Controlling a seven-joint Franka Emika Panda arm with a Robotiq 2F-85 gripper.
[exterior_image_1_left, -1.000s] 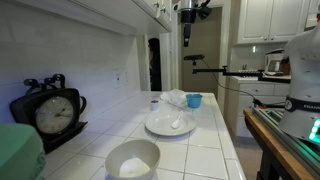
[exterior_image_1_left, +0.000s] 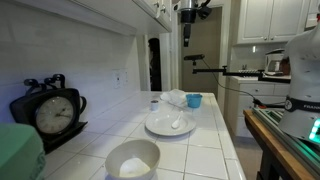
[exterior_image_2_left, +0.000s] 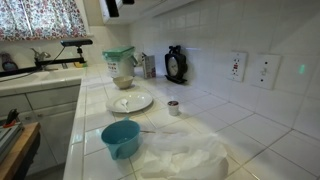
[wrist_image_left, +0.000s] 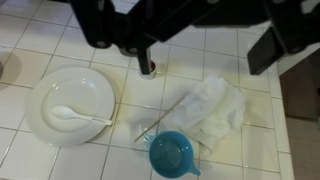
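Note:
High above the counter hangs my gripper (exterior_image_1_left: 187, 42), clear of everything below. Its fingers stand wide apart in the wrist view, one finger (wrist_image_left: 144, 62) left and the other (wrist_image_left: 264, 54) right, with nothing held between them. A white plate (wrist_image_left: 60, 112) lies on the tiles with a white spoon (wrist_image_left: 80, 115) on it. Right of the plate in that view is a blue cup with a handle (wrist_image_left: 172, 155). Beside the cup lies a crumpled whitish cloth or paper (wrist_image_left: 212, 112), and a thin stick (wrist_image_left: 160, 120) reaches out from it. A small jar (exterior_image_2_left: 173, 108) stands behind the plate.
A pale bowl (exterior_image_1_left: 133, 160) sits at the near end of the counter, and a black clock (exterior_image_1_left: 57, 114) leans by the wall. A green-lidded container (exterior_image_2_left: 119, 62) stands at the far end. Cabinets overhang the counter (exterior_image_1_left: 195, 150); its stretch right of the bowl is bare.

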